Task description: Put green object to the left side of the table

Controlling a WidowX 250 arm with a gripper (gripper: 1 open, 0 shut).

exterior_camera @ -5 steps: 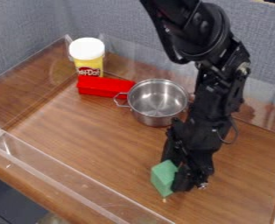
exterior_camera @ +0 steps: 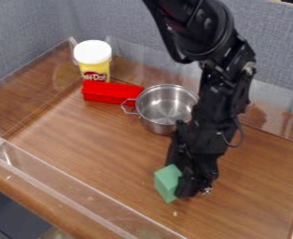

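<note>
A small green block (exterior_camera: 167, 183) is at the front of the wooden table, right of centre, slightly tilted. My black gripper (exterior_camera: 184, 185) reaches down from above and is shut on the block, its fingers hiding the block's right side. Whether the block's underside touches the table cannot be made out clearly.
A metal pot (exterior_camera: 165, 105) stands close behind the arm. Beyond it, to the left, lie a red block (exterior_camera: 109, 91) and a white-lidded yellow tub (exterior_camera: 94, 63). The left and middle of the table (exterior_camera: 68, 135) are bare. A clear low wall (exterior_camera: 75, 191) runs along the front edge.
The gripper and the green block have shifted a little to the left and slightly upward in the view. The pot, red block and tub have stayed where they were.
</note>
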